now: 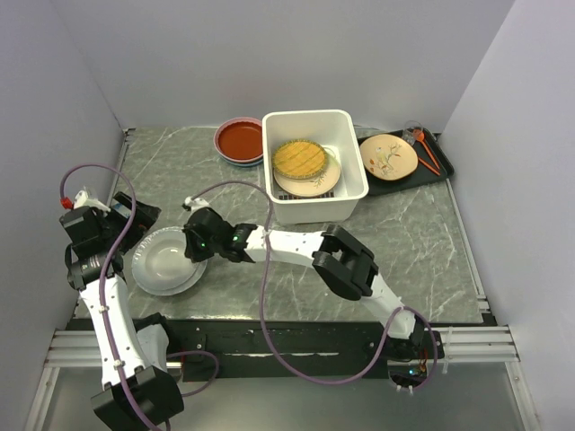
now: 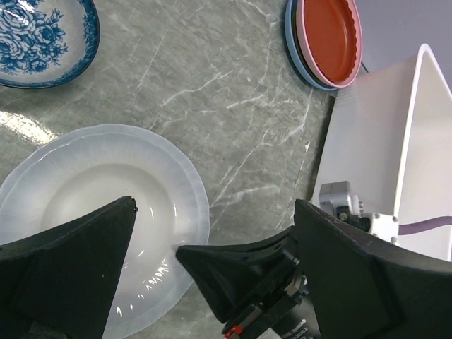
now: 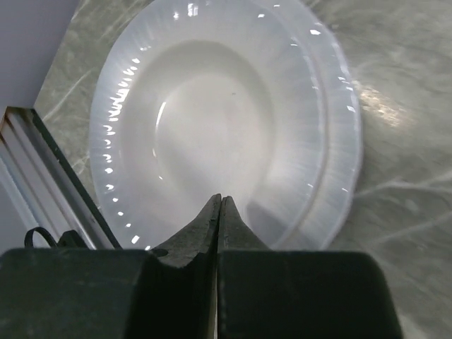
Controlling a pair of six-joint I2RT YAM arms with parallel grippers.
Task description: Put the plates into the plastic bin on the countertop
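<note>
Two stacked white plates [image 1: 162, 269] [image 3: 212, 134] with fluted rims lie at the counter's front left. My right gripper [image 1: 190, 247] is shut over them at their right side, nothing visible between its fingers. My left gripper [image 1: 135, 215] stands open just above and left of the plates; its wrist view also shows a blue floral plate [image 2: 39, 42], hidden from the top view. The white plastic bin [image 1: 314, 206] at the back holds a beige plate [image 1: 314, 184] and a yellow pie-like round dish [image 1: 298, 157].
Stacked red, pink and blue dishes [image 1: 239, 139] sit left of the bin. A black tray [image 1: 395, 184] with a floral plate [image 1: 388, 157] and orange utensils stands at the back right. The right and middle counter is mostly bare, under my right arm.
</note>
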